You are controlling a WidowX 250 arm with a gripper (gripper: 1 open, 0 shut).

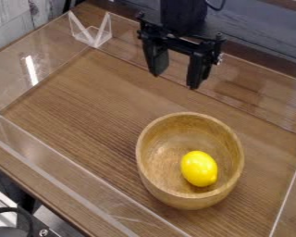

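Observation:
My black gripper [179, 61] hangs over the back middle of the wooden table, its two dark fingers pointing down and spread apart, with nothing visible between them. A wooden bowl [158, 157] sits at the front right, holding a yellow oval object [199, 168] toward its right side.
The bare tabletop [70, 120] is clear at left and middle, as is the strip right of the bowl. A clear plastic piece stands at the back left. A dark cable lies at the lower left corner.

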